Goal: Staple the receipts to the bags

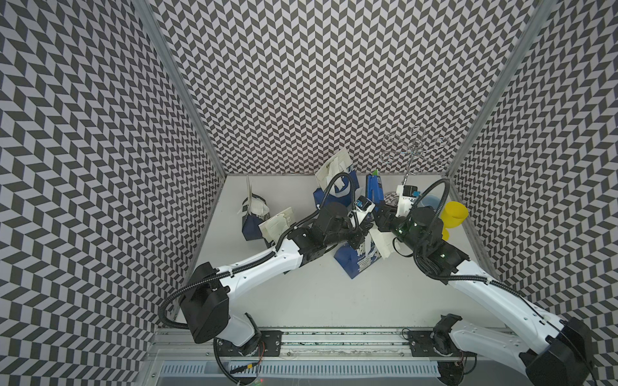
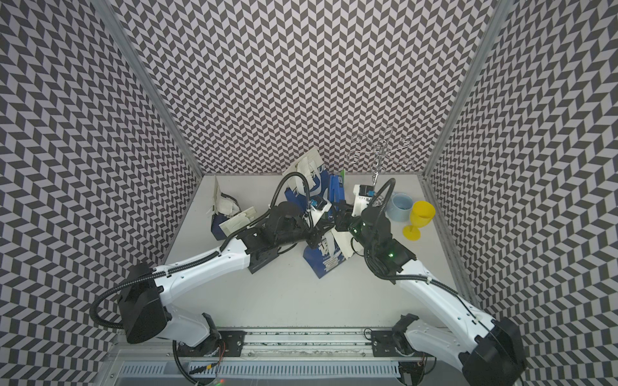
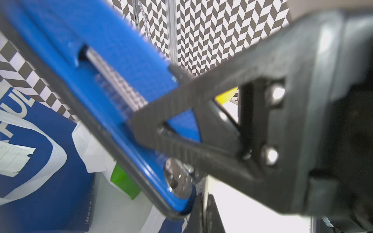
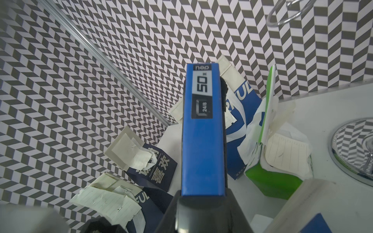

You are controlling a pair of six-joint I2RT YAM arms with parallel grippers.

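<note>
A blue stapler [image 4: 204, 155] is clamped in my right gripper [image 1: 382, 213], pointing toward the back wall. In the left wrist view the stapler [image 3: 116, 35] crosses slantwise in front, blurred, with the right gripper's black fingers [image 3: 167, 116] against its side. At the front bag [image 1: 351, 261] stands my left gripper, shut. A thin pale paper edge runs down between its fingertips. Beside it, a cream paper flap [image 1: 382, 241] spreads at the top of that blue-and-white bag. How the paper edge lies against the bag is hidden by the arms.
More bags with papers stand behind and left: a blue bag [image 1: 334, 191], a dark blue bag [image 4: 161, 167], another bag [image 4: 105, 202] and a green one [image 4: 274, 180]. A blue cup [image 2: 399, 207], yellow goblet [image 2: 422, 213] and wire stand [image 2: 379, 151] are at right. The front table is clear.
</note>
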